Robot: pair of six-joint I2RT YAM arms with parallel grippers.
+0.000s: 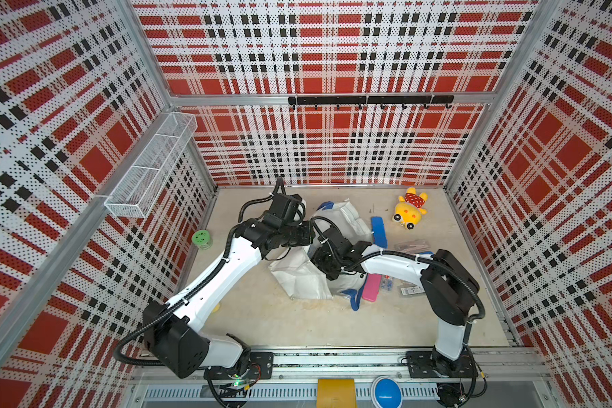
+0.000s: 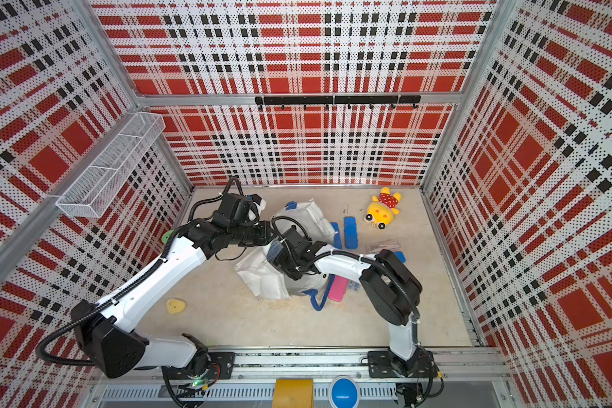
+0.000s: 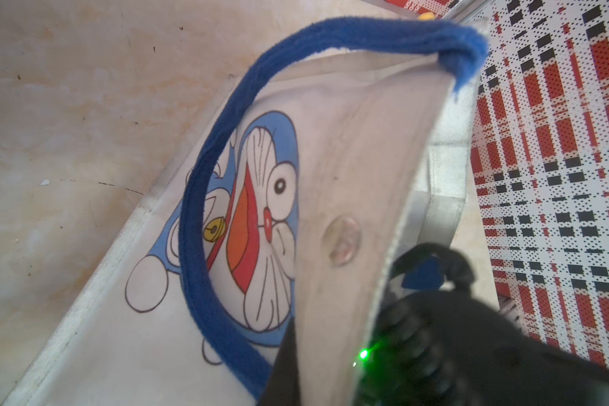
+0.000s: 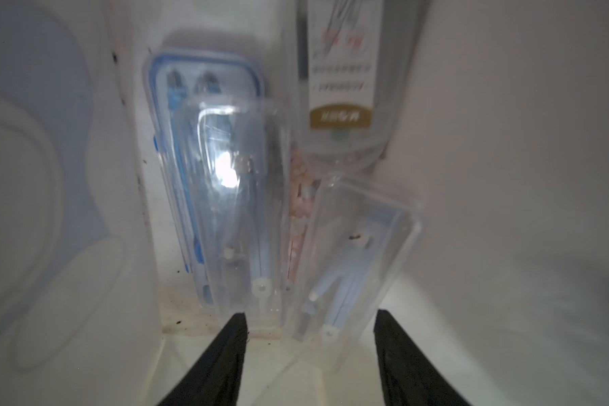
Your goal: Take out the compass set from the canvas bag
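Note:
The white canvas bag [image 1: 291,278] with blue straps and cartoon print [image 3: 270,203] lies open mid-table. My left gripper is shut on its upper edge. My right gripper points into the opening, part open with nothing held. In the right wrist view the bag holds several clear cases: a left one [image 4: 237,209] over a blue-rimmed case [image 4: 165,94], a right one [image 4: 358,257] with compass-like pieces between and just beyond my fingertips, and a labelled box [image 4: 338,74] at the top.
Right of the bag lie a pink case [image 1: 371,289], a blue case [image 1: 378,231], small packs [image 1: 412,290] and a yellow plush toy [image 1: 408,210]. A green object [image 1: 201,238] stands at the left. The table's front strip is clear.

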